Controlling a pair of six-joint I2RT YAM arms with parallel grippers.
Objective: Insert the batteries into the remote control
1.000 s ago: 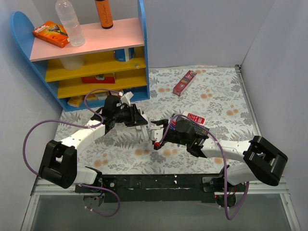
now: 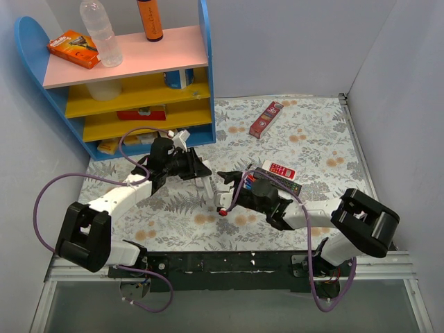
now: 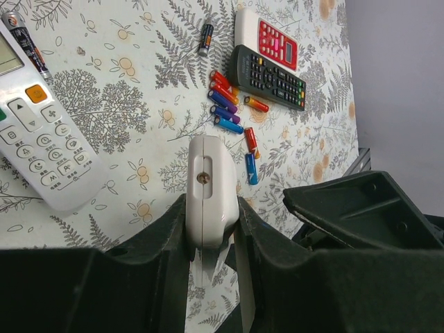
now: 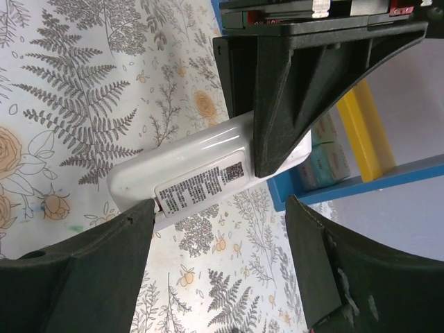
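Observation:
A white remote control [image 3: 211,177] is gripped end-on by my left gripper, raised above the table. In the right wrist view the remote [image 4: 184,156] lies tilted, showing a long compartment [image 4: 201,187] with a barcode label; no battery can be made out in it. My right gripper is part open in front of that side, with no object seen between its fingers. Loose batteries, among them a blue one [image 3: 251,168], an orange one [image 3: 256,104] and a purple one [image 3: 225,114], lie on the table in the left wrist view.
A black remote [image 3: 267,78] and a red-and-white one [image 3: 277,45] lie beside the batteries. Another white handset [image 3: 48,132] rests nearby, with a dark battery [image 3: 28,45] alongside. The shelf [image 2: 139,104] stands at the back left; a red box [image 2: 266,119] lies farther back.
My right arm's elbow and forearm have shifted left and slightly up in the top view, its hand staying close to the held remote. The left arm and its remote look nearly unmoved.

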